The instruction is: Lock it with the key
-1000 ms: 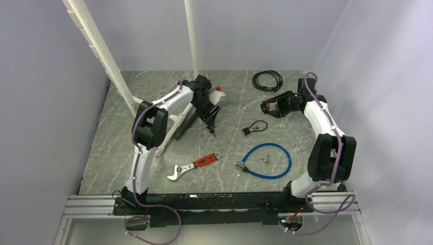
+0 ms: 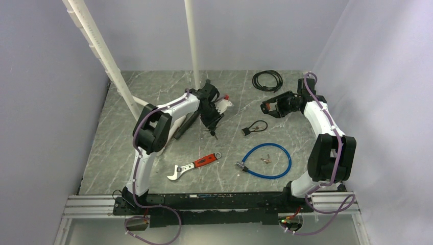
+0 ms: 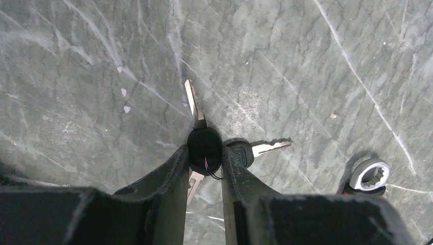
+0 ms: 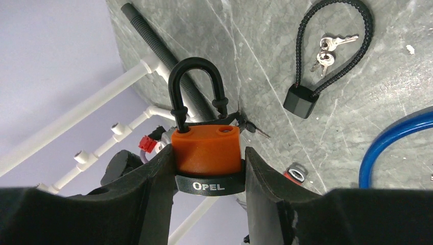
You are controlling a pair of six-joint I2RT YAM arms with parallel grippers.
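Three black-headed keys lie bunched on the grey table in the left wrist view: one key [image 3: 204, 148] points away, a second key [image 3: 242, 153] points right, and a third lies partly hidden underneath. My left gripper is part open at table height, its fingers on either side of the first key's head; whether they touch it cannot be told. My right gripper is shut on the orange padlock [image 4: 207, 148], held above the table on the right. Its black shackle [image 4: 196, 64] points away; the right leg's end seems to stand clear of its hole.
A black cable lock [image 2: 246, 131] with small keys lies mid-table. In front are a blue cable lock [image 2: 290, 158], loose keys [image 2: 266, 160] and a red-handled wrench [image 2: 204, 160]. A black cable coil [image 2: 267, 80] lies at the back; pipes [image 2: 188, 123] lie behind the left arm.
My left gripper has come forward and slightly right, down over the black-headed keys, which it now partly covers from above. The right arm and padlock have stayed still.
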